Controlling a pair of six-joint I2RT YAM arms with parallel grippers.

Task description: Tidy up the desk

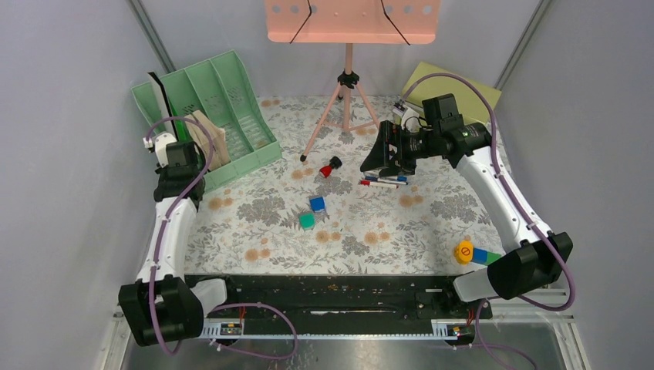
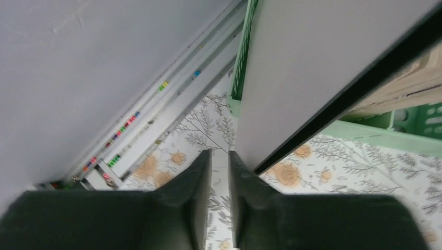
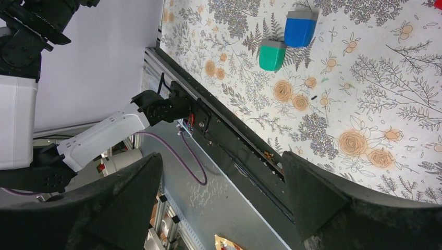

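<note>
A green organizer (image 1: 245,162) with compartments stands at the back left of the desk. In it are a tall thin white folder with a black edge (image 2: 307,67) and beige books (image 1: 210,139). In the left wrist view my left gripper is part open, bare desk showing in its gap; the folder's lower corner lies by its right finger. Over the markers (image 1: 384,182), my right gripper is wide open with nothing between its fingers. A blue block (image 3: 299,31) and a green block (image 3: 271,56) lie mid-desk, near a red-and-black item (image 1: 330,167).
A pink music stand (image 1: 348,58) rises at the back centre, legs on the desk. The yellow-green box (image 1: 463,81) at back right is partly hidden by my right arm. Yellow, blue and green pieces (image 1: 477,253) sit at front right. The front middle is clear.
</note>
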